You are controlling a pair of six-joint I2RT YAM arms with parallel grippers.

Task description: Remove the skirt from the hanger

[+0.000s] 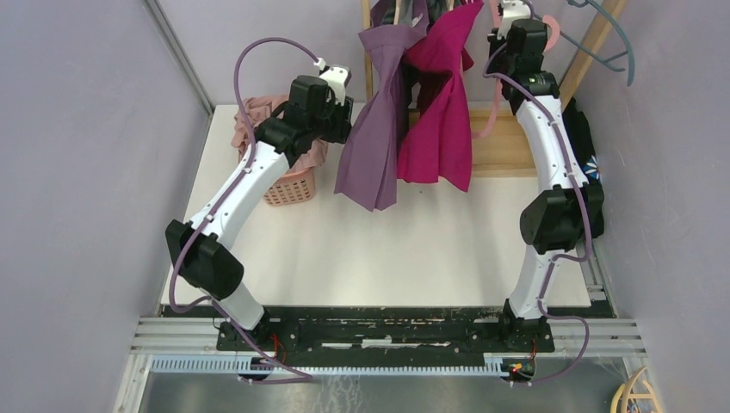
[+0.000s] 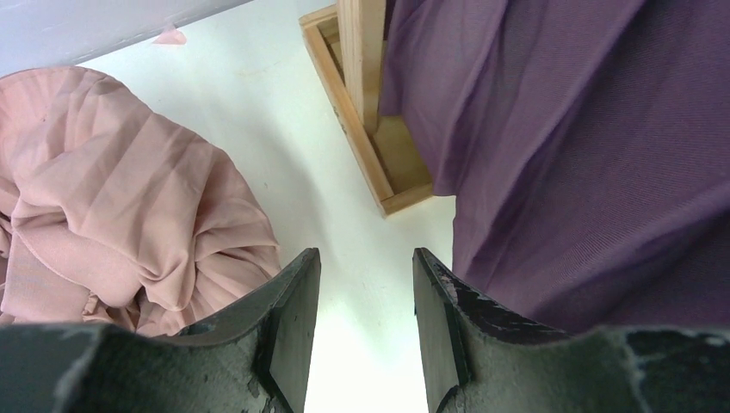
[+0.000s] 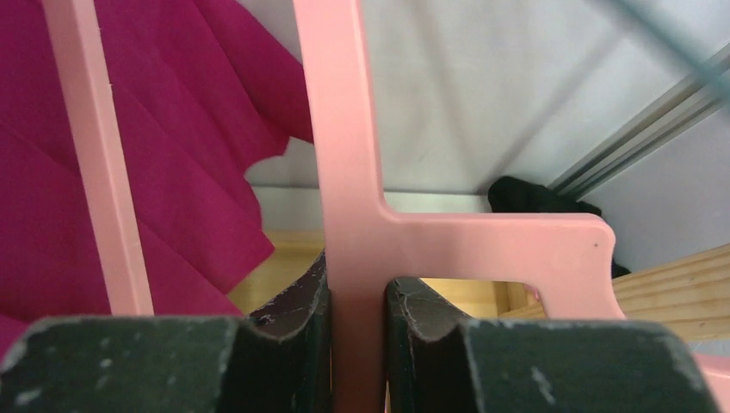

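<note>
A magenta skirt (image 1: pixel 439 120) hangs from the rack at the top centre. Left of it hangs a purple skirt (image 1: pixel 370 129). In the right wrist view, a pink hanger (image 3: pixel 349 129) runs down between the fingers of my right gripper, which lie close on both sides of it; whether they clamp it cannot be told. Magenta cloth (image 3: pixel 163 155) is left of that hanger. My left gripper is open, nothing between its fingers, with purple cloth (image 2: pixel 559 189) just to its right. The skirts' upper attachments are hidden or outside the views.
A pink basket (image 1: pixel 290 189) with pale pink cloth (image 1: pixel 258 112) stands below my left arm. A grey-blue hanger (image 1: pixel 624 43) hangs at the upper right of the wooden rack (image 1: pixel 594 34). Black cloth (image 1: pixel 578 142) lies at the right edge. The white tabletop's middle is clear.
</note>
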